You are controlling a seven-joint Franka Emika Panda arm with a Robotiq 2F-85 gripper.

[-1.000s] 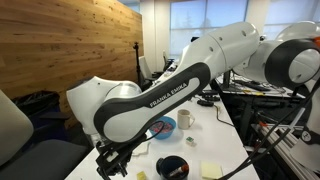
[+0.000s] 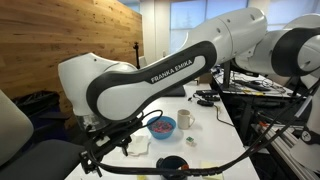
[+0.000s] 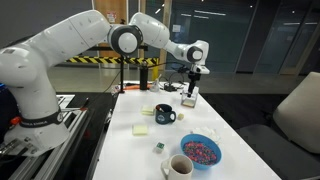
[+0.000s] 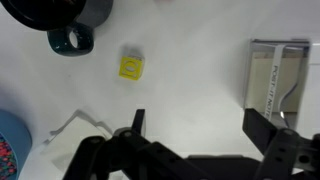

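Observation:
My gripper is open with nothing between its fingers, in the wrist view over bare white table. To its right lies a clear lidded box (image 4: 277,80) with a label strip and something thin inside. A small yellow block (image 4: 131,67) sits ahead on the left, near a dark mug (image 4: 70,38) cut off by the frame's corner. In exterior view 2 the gripper (image 3: 192,82) is at the table's far end, close to the box (image 3: 189,100); the height gap is hard to judge.
A blue bowl (image 3: 201,150) with small red items and a white mug (image 3: 181,168) stand at the near end. Pale yellow squares (image 3: 140,130) lie on the left. In exterior view 1 a black cable (image 2: 220,165) hangs across the dark mug (image 2: 172,165).
In exterior view 1 the gripper and arm have shifted left and look larger. The hanging cable now crosses the dark mug and partly covers the yellow block. The table objects appear unmoved.

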